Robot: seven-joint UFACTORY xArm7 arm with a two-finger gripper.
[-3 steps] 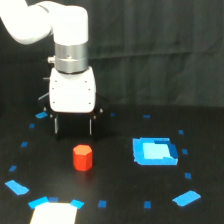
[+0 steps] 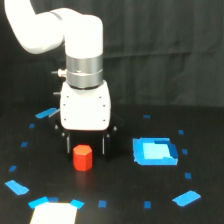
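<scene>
A white robot arm comes down from the top left. Its gripper (image 2: 84, 141) hangs just over a small red block (image 2: 83, 159) on the black table, with a dark finger on either side near the block's top. The fingers look apart, wider than the block, and the block rests on the table.
To the right lies a blue-bordered square (image 2: 155, 153) with a pale inside. A cream piece (image 2: 54, 213) sits at the front left edge. Blue tape marks are scattered over the table (image 2: 120, 190), which is otherwise clear around the block.
The arm and gripper have moved down and a little to the right, from above and behind the red block to just over it. The block has not visibly moved.
</scene>
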